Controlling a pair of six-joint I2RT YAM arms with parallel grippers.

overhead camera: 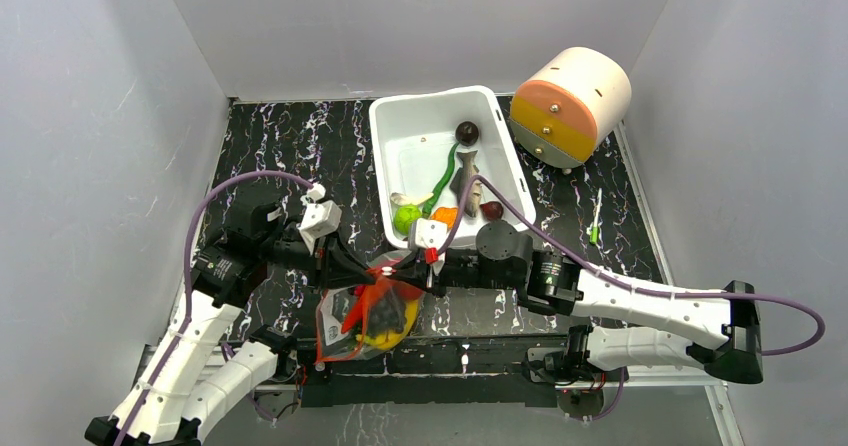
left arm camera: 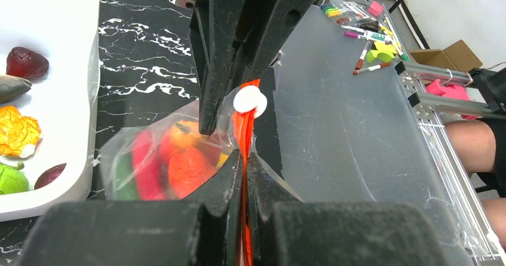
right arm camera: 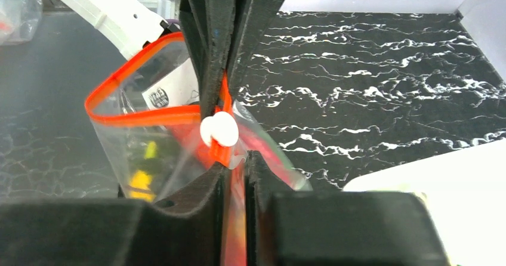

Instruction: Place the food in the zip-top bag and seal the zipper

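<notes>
A clear zip bag [overhead camera: 385, 321] with an orange zipper edge hangs near the table's front, with red, yellow and green food inside. A white slider [right arm camera: 219, 129] sits on the zipper. My left gripper is shut on the orange zipper strip [left arm camera: 244, 132], close to the slider. On the other side of the slider, my right gripper stands slightly open, a narrow gap between its fingers. Blurred red and clear plastic shows in that gap. Part of the bag's mouth [right arm camera: 140, 118] stands apart in a loop in the right wrist view.
A white bin [overhead camera: 410, 146] behind the grippers holds several foods, among them a fish [overhead camera: 472, 191] and a green pepper [overhead camera: 445, 176]. A bread-box-like container [overhead camera: 590, 91] stands at the back right. Clear tabletop [overhead camera: 295, 146] lies left of the bin.
</notes>
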